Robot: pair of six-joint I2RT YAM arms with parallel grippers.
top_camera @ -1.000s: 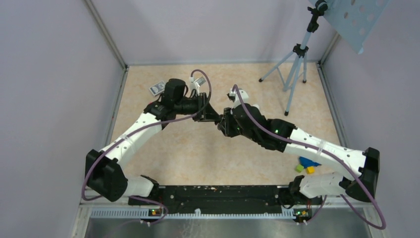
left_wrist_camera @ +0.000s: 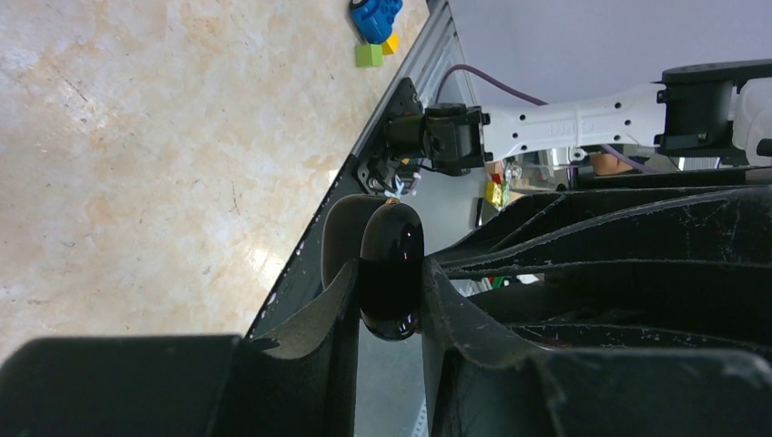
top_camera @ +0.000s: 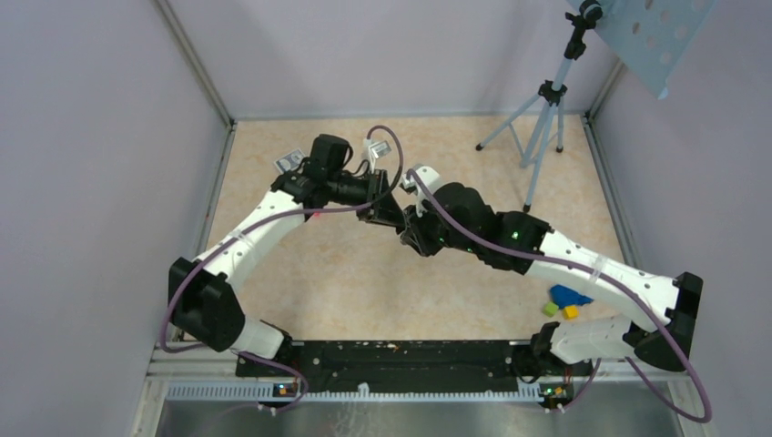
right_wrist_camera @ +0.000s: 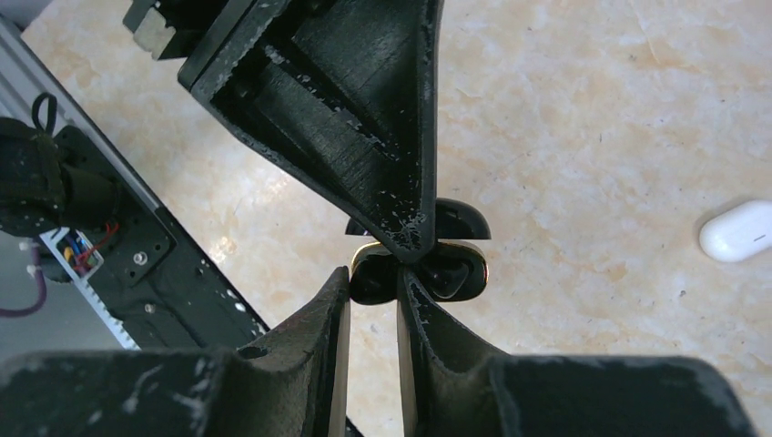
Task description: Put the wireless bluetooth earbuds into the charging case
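My two grippers meet in mid-air at the middle in the top view. In the left wrist view my left gripper is shut on a glossy black piece [left_wrist_camera: 390, 246], seemingly the charging case, partly hidden by the fingers. In the right wrist view the open black case [right_wrist_camera: 460, 273] with its gold rim lies just beyond the fingertips of my right gripper, which stand slightly apart; whether they touch it I cannot tell. A finger of the other gripper reaches over the case. I cannot make out a separate earbud.
A white oval piece [right_wrist_camera: 736, 229] shows at the right of the right wrist view. Blue toy [top_camera: 569, 296], green block [top_camera: 551, 309] and yellow block [top_camera: 571, 312] lie at the right front. A tripod [top_camera: 551, 109] stands at the back right. The front floor is clear except at the right.
Both arms have shifted a little: the left upper arm has moved rightward, and the right gripper has turned slightly and moved a little toward the front.
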